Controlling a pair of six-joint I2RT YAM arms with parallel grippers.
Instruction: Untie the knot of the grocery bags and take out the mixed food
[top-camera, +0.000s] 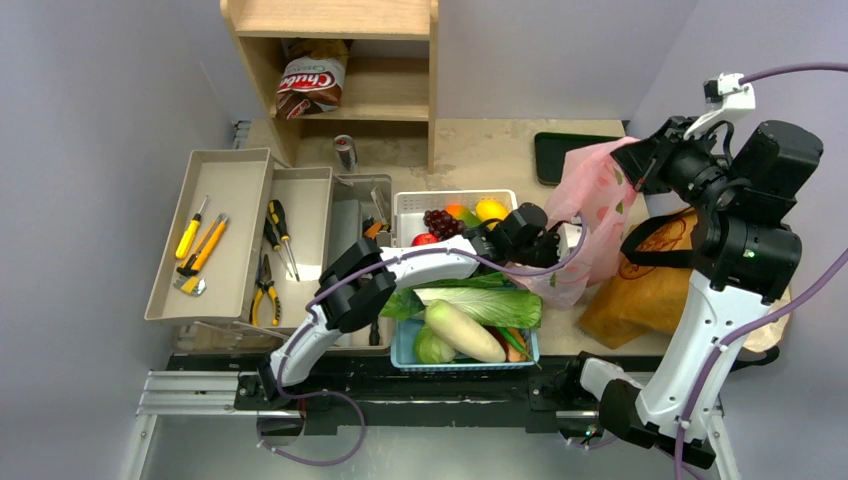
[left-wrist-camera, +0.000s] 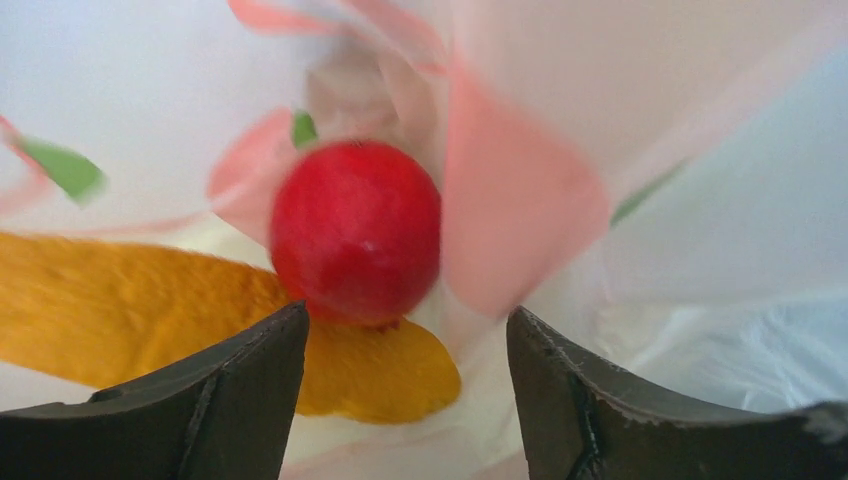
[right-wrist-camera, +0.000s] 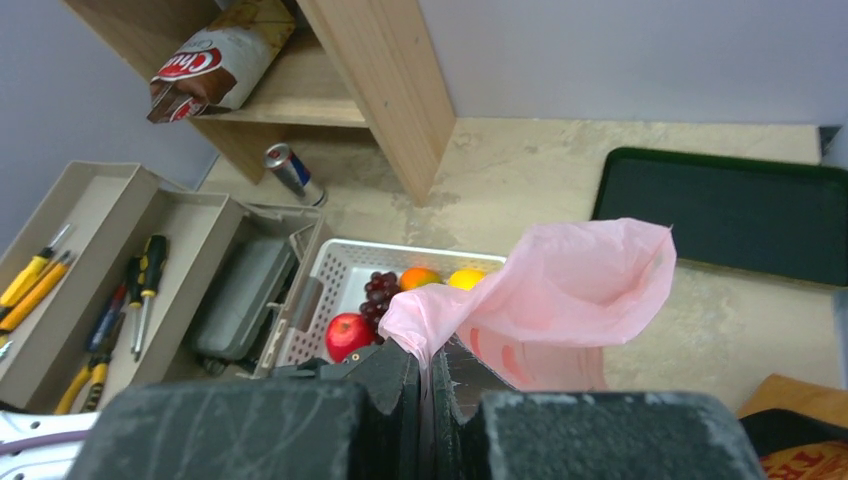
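Stretched between my two arms is the thin pink grocery bag (top-camera: 590, 205), its upper edge pinched where my right gripper (top-camera: 640, 175) is shut on it. In the right wrist view the gathered pink film (right-wrist-camera: 425, 340) runs down between the closed fingers. My left gripper is inside the bag, its fingers open and nothing clasped. Ahead of its fingers lie a round red fruit or vegetable (left-wrist-camera: 355, 230) and a long orange one, likely a carrot (left-wrist-camera: 360, 370), touching each other. Folds of film hide the rest of the contents.
A white basket (top-camera: 405, 205) with fruit and a blue basket (top-camera: 405, 345) of vegetables stand left of the bag. A dark green tray (top-camera: 550, 160) lies behind it, a brown bag (top-camera: 640, 300) to its right. A toolbox (top-camera: 165, 290) fills the left side.
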